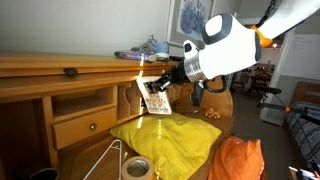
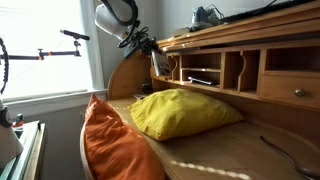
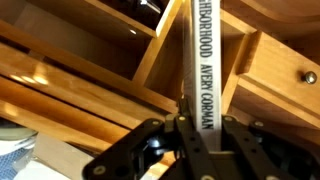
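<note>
A book [image 1: 155, 99] with a pale cover hangs from my gripper [image 1: 153, 79], up in front of the desk's cubbies. In the wrist view the spine of the book [image 3: 207, 75] reads "NEIGHBORHOOD AVERY CORMAN", and its lower end sits between the fingers of my gripper, which is shut on it. From the other side, the book [image 2: 161, 64] shows as a small light block below the gripper [image 2: 148, 46], over the yellow cushion. The exact contact of the fingertips is partly hidden by the book.
A wooden desk hutch [image 1: 85, 103] with drawers and open cubbies stands close behind the book. Below lie a yellow cushion [image 1: 175, 142] and an orange cushion [image 1: 236, 160]. A roll of tape and a bent wire [image 1: 106, 155] rest on the desktop.
</note>
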